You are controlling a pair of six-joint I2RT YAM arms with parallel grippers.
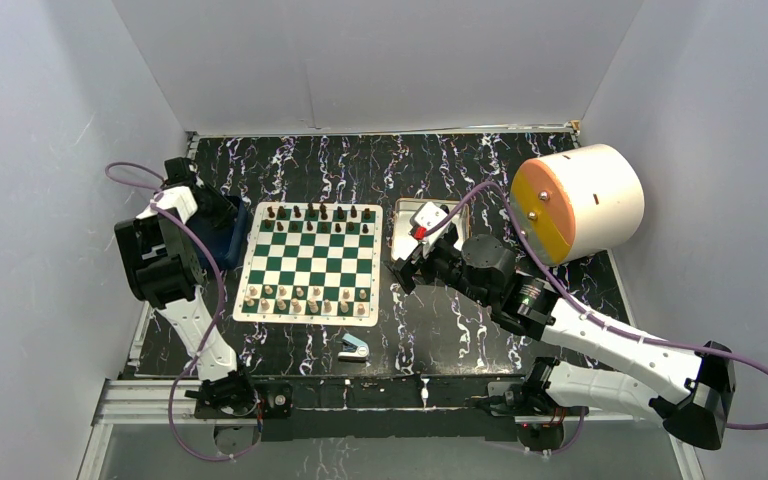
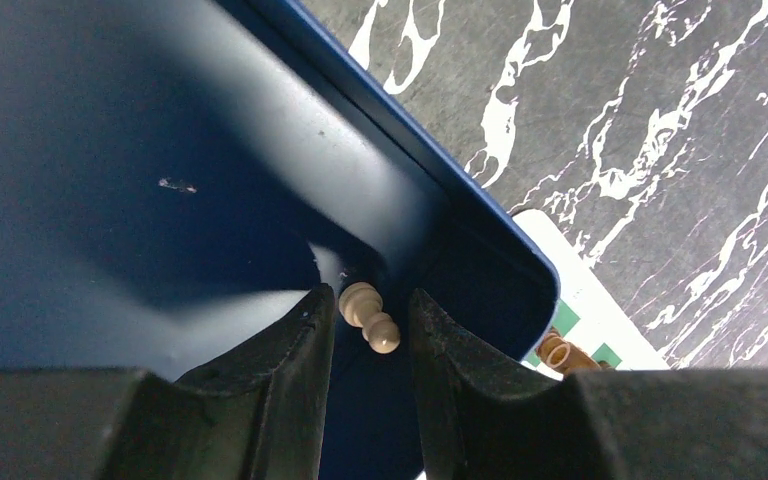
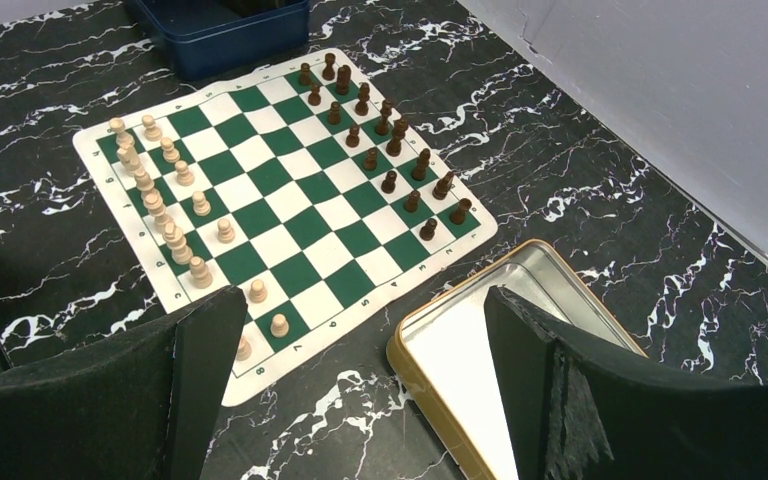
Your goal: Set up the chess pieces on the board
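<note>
In the left wrist view one light wooden chess piece (image 2: 367, 314) is inside the dark blue bin (image 2: 430, 160), near a corner. My left gripper reaches into the bin, its open fingers (image 2: 305, 340) to either side of that piece; contact cannot be made out. The green-and-white board (image 1: 310, 260) carries dark pieces (image 1: 323, 213) along its far side and light pieces (image 1: 312, 305) along its near side, seemingly all upright. My right gripper is open and empty, above the area between the board and the tray.
A gold-rimmed tray (image 3: 428, 390), empty where it shows, lies right of the board. A small blue-grey object (image 1: 354, 348) is in front of the board. A large white cylinder (image 1: 600, 205) stands at the back right. Bare marble table surrounds these.
</note>
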